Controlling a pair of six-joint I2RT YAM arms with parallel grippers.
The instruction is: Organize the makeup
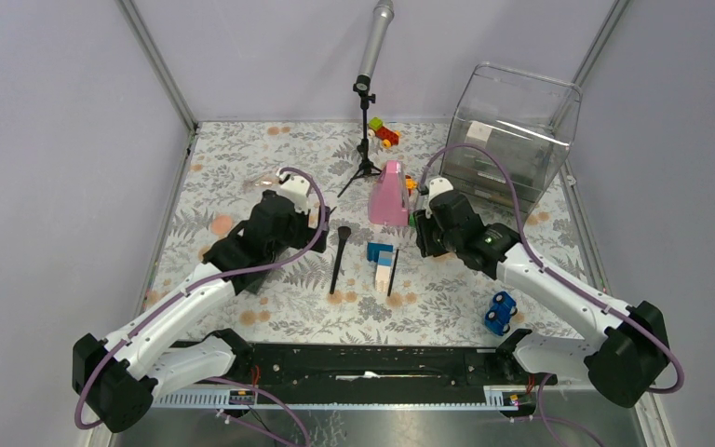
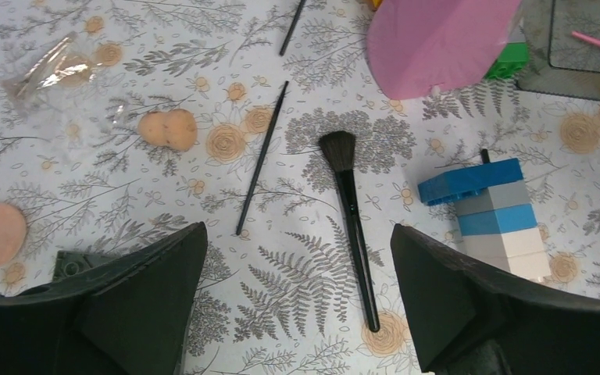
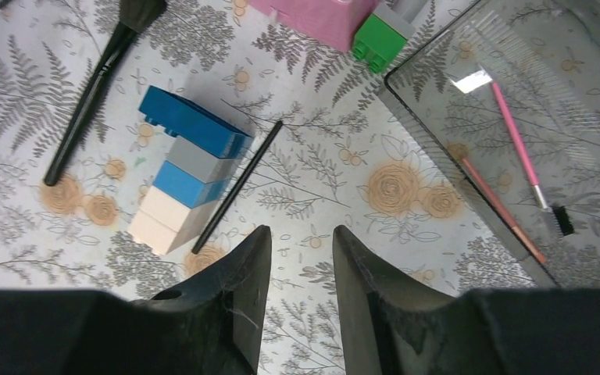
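A large black makeup brush (image 2: 348, 195) lies mid-table. Thin black sticks (image 2: 262, 156) (image 3: 238, 183) lie left of it and beside the stacked blue, grey and white blocks (image 3: 180, 187). A pink brush (image 3: 516, 133) and a salmon stick (image 3: 494, 205) show in or under the clear case (image 3: 430, 144) at right. A peach puff (image 2: 168, 129) sits at left. My left gripper is open above the left table, nothing between its fingers. My right gripper is part open above bare cloth beside the blocks, nothing between its fingers.
A pink holder (image 1: 388, 196) with a green block (image 3: 383, 35) stands at centre back, behind it a tripod (image 1: 365, 158) and small toys (image 1: 384, 132). A blue toy car (image 1: 500, 312) lies at front right. The front-centre cloth is mostly clear.
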